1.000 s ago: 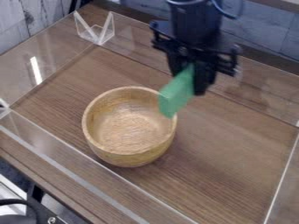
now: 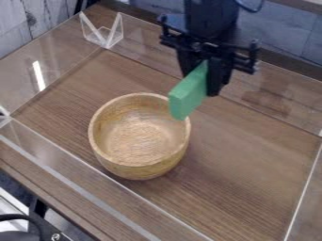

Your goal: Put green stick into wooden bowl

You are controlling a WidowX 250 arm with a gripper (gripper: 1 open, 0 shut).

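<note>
A green stick (image 2: 189,91) hangs tilted from my gripper (image 2: 201,67), which is shut on its upper end. Its lower end appears over the far right rim of the wooden bowl (image 2: 105,155), though how high above it I cannot tell. The bowl stands upright on the table, left of the middle, and its visible inside is empty. The gripper's dark body covers part of the table behind the stick.
Bare wooden table (image 2: 239,174) lies to the right of the bowl and in front of it. At the back left stands a clear, wire-like holder (image 2: 104,31). Black cables (image 2: 23,224) run along the lower left corner.
The gripper and the green stick have shifted slightly, and the stick's lower end now sits a little higher in the view. The bowl has stayed in place.
</note>
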